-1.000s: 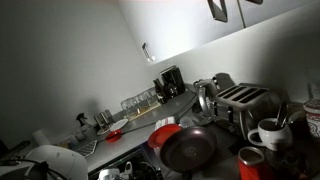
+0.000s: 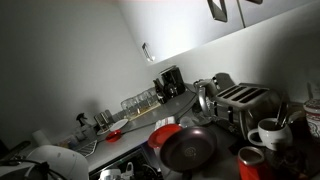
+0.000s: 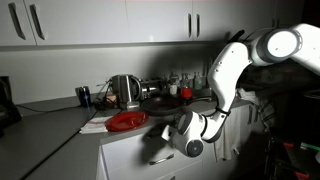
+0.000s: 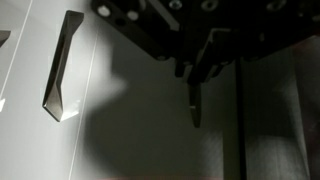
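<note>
My gripper reaches down over a pale drawer or cabinet front in the wrist view. It is dark, and its fingers overlap, so their spacing cannot be read. Nothing shows held at its tip. A dark metal handle (image 4: 62,70) is on the pale panel to the left, apart from the gripper. In exterior view 2 the arm (image 3: 235,65) curves down from the upper right, with its wrist in front of the white cabinet fronts (image 3: 125,160) below the counter. Only part of the white arm (image 2: 50,160) is visible at the lower left of exterior view 1.
On the counter are a red plate (image 3: 127,121), a dark pan (image 2: 188,148), a toaster (image 2: 243,100), a white mug (image 2: 272,134), a red can (image 2: 253,163) and a kettle (image 3: 126,90). Upper cabinets (image 3: 110,22) hang above. Bare counter lies left of the plate.
</note>
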